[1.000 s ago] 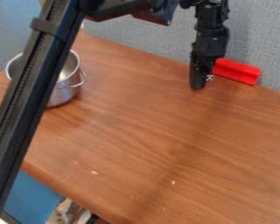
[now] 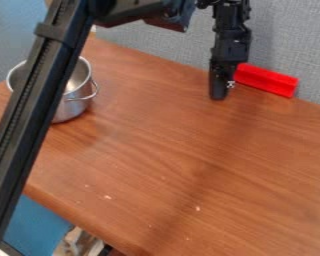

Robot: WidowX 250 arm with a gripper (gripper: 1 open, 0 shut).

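Observation:
My black gripper (image 2: 219, 86) points down at the back of the wooden table, just left of a red block-like object (image 2: 270, 81) that lies along the grey back wall. The fingertips sit low, close to the tabletop and beside the red object's left end. Nothing clearly shows between the fingers; the gripper looks shut, though it is small in this view. A steel pot (image 2: 72, 100) with a wire handle stands at the left, partly hidden behind the dark bar of the rig.
The wooden table (image 2: 190, 180) is clear across its middle and front. The grey wall (image 2: 290, 40) bounds the back. A long black bar (image 2: 29, 130) crosses the left side diagonally, and the table's left edge drops away below it.
My gripper has shifted slightly to the left over the last second. The red object and the pot look unmoved, apart from slightly more of the red object's left end showing.

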